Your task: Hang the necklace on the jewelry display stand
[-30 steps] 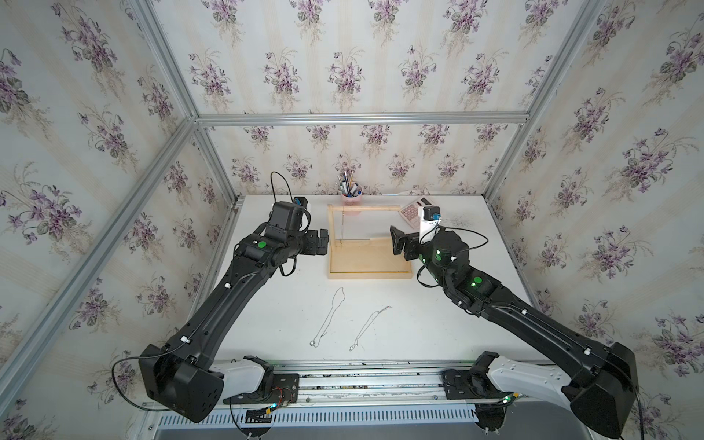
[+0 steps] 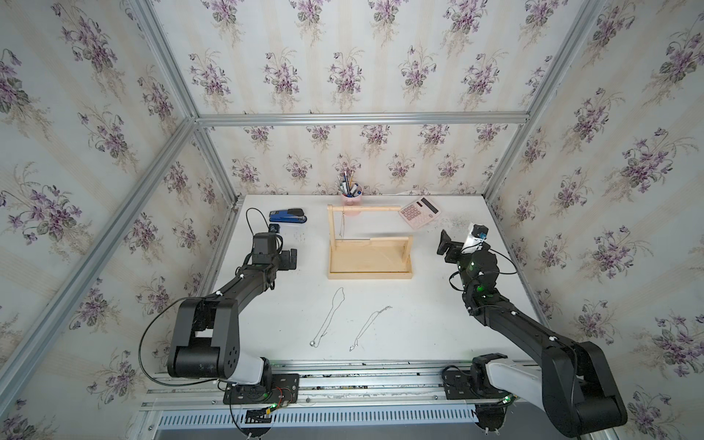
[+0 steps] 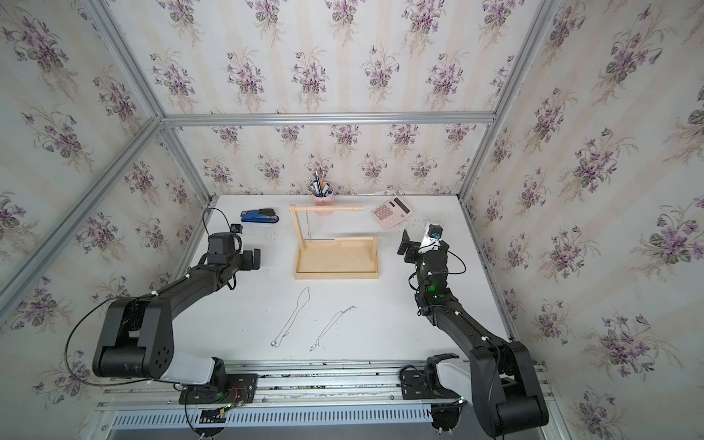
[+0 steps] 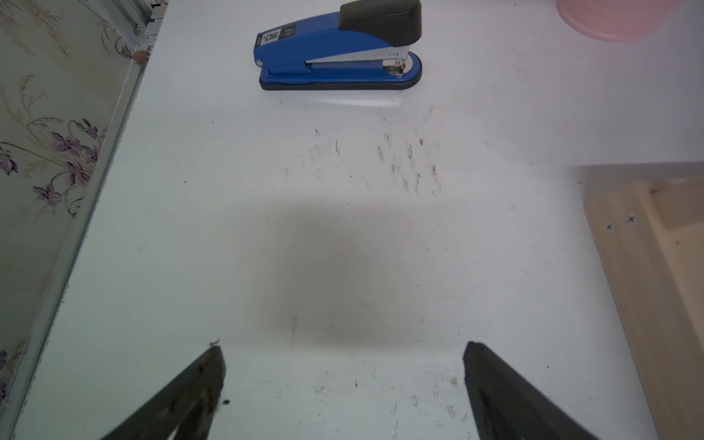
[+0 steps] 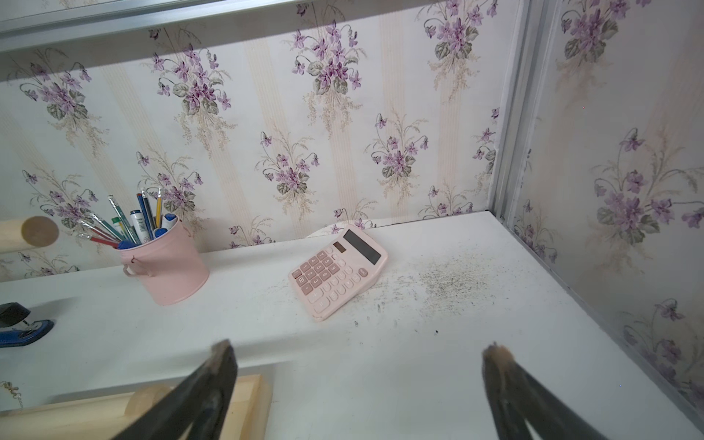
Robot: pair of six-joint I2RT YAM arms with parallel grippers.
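The wooden display stand (image 2: 370, 274) sits mid-table, with a thin chain (image 2: 342, 223) hanging from its upper bar. Two necklaces lie loose in front: a longer one (image 2: 330, 315) and a shorter one (image 2: 370, 322). My left gripper is open and empty over bare table, left of the stand, whose side shows in the left wrist view. My right gripper is open and empty to the right of the stand, facing the back wall.
A blue stapler (image 4: 337, 73) is at the back left, a pink pen cup (image 5: 165, 271) at back centre and a calculator (image 5: 330, 271) at back right. The front of the table is free apart from the necklaces.
Both arms have moved outward from the stand, the left one to the left and lower, the right one to the right. The necklaces lie unchanged.
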